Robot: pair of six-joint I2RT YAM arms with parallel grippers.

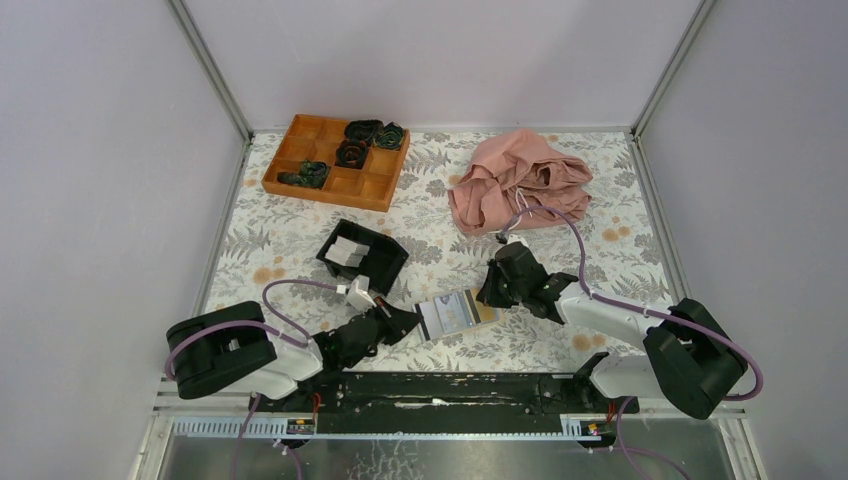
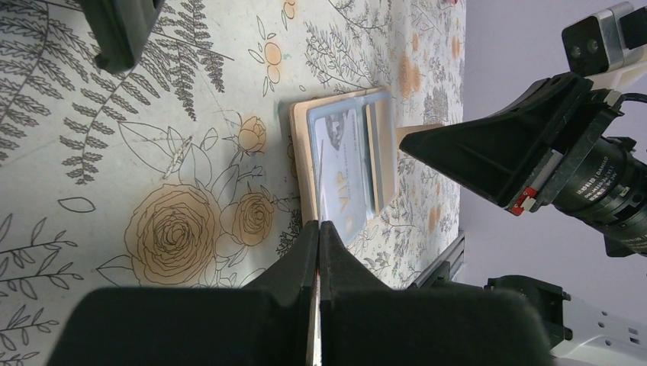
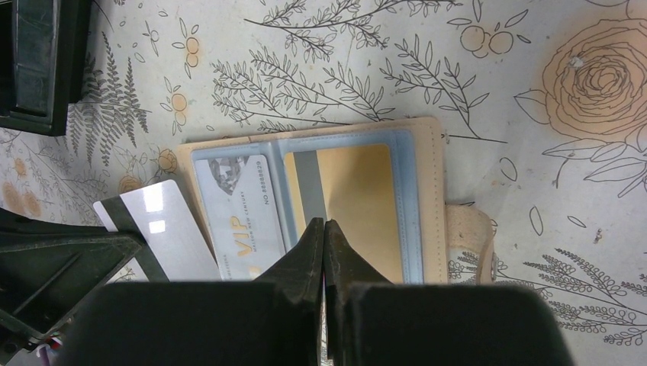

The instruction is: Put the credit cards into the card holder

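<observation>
The open card holder (image 3: 431,175) lies low in the middle of the table, between the grippers. A white VIP card (image 3: 236,206) and a gold card (image 3: 355,198) sit in its sleeves. A white card with a dark stripe is at its left by my left gripper, seen edge-on in the left wrist view, where the gripper's tips are closed at the holder's near side; whether they pinch that thin card is unclear. My right gripper is shut, over the gold card.
A black box (image 1: 385,262) with white cards stands upper left of the holder. Behind are a wooden compartment tray (image 1: 375,185) with dark items and a crumpled pink cloth (image 1: 510,175). Free table lies to the right.
</observation>
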